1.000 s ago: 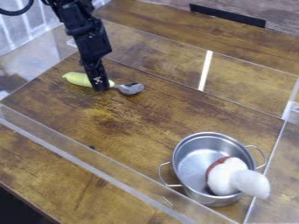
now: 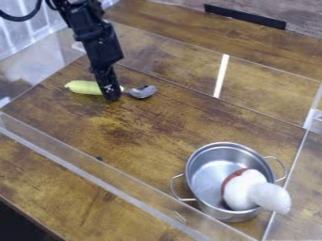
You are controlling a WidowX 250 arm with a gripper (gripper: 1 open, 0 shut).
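My gripper (image 2: 111, 92) is low over the table at the upper left, by a utensil with a yellow-green handle (image 2: 83, 88) and a rounded grey metal end (image 2: 141, 91). The fingers sit at the utensil's middle and hide part of it; whether anything is between them cannot be made out. A metal pot (image 2: 204, 166) stands at the lower right, holding a white object with a reddish-brown patch (image 2: 244, 188).
Clear panels edge the wooden table (image 2: 126, 141) at the left, front and right. A white strip (image 2: 223, 76) lies at the back right. The middle of the table is bare.
My gripper is now slightly lower at the utensil than about a second ago. The pot looks unmoved.
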